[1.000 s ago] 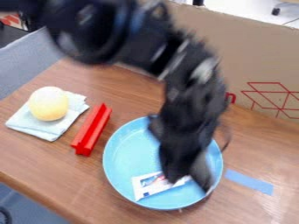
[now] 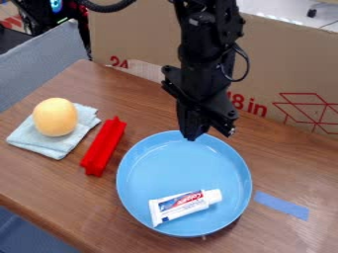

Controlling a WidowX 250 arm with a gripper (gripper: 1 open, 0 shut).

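Note:
The black gripper [image 2: 199,126] hangs above the back part of a blue plate [image 2: 148,178], pointing down, its fingers shut with nothing seen between them. A white toothpaste tube [image 2: 185,206] lies on the front of the plate. Left of the plate is a long red object [image 2: 103,147], and further left a yellow round object [image 2: 55,117] sits on a folded light-blue cloth [image 2: 42,143].
A cardboard box wall [image 2: 132,35] stands along the back of the wooden table [image 2: 93,208]. A blue tape strip [image 2: 282,206] lies right of the plate. The table's left edge borders a grey surface.
The gripper has risen from low over the tube to above the back of the plate. The tube now lies uncovered on the plate.

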